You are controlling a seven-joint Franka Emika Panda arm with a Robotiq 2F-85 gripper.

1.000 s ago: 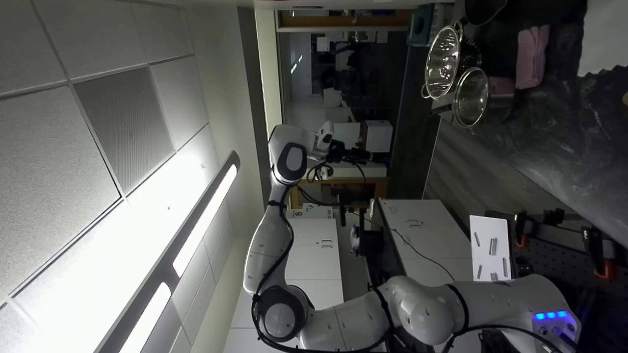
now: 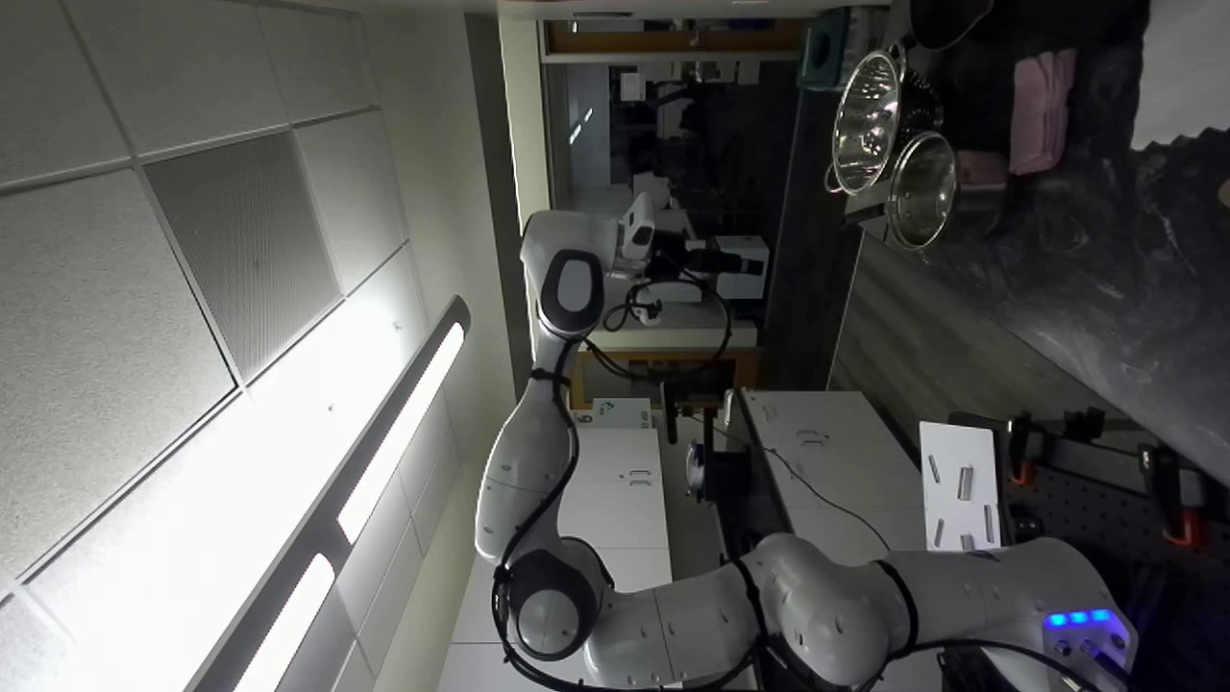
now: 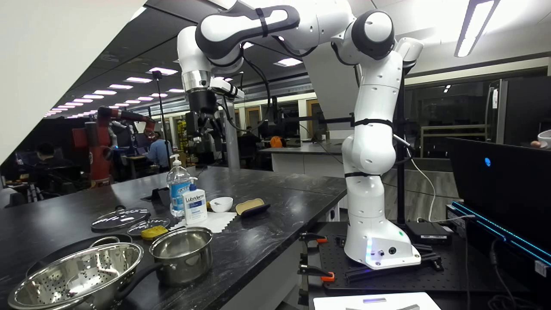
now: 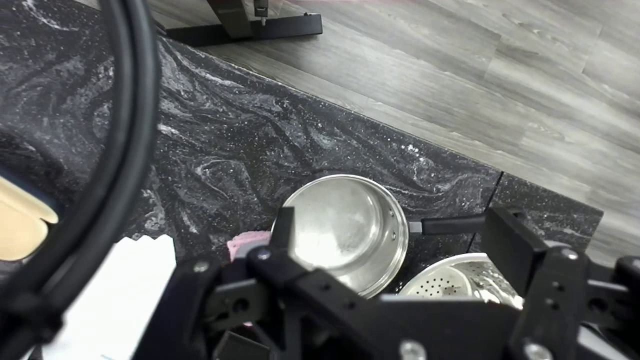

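High over the dark counter, my gripper [image 3: 210,142] hangs open, its two fingers wide apart with nothing between them. In the wrist view a steel saucepan [image 4: 345,231] with a black handle [image 4: 450,225] lies far below the fingers; the pan is empty. Beside it is a perforated steel colander [image 4: 447,282], partly covered by the gripper body. A folded pink cloth [image 2: 1041,111] lies close to the pan and is mostly hidden in the wrist view.
A pump bottle [image 3: 178,186], a lotion bottle [image 3: 195,206], a white bowl [image 3: 221,204], a yellow sponge [image 3: 153,232] and glass lids [image 3: 121,218] stand on the counter. A white paper sheet [image 4: 117,294] lies flat. Bare counter [image 4: 204,126] runs along the edge near the pan.
In exterior view 1 the forearm and gripper have shifted upward in the picture, toward the cookware end, and the gripper's tilt has changed slightly. The cookware and cloth have not moved.
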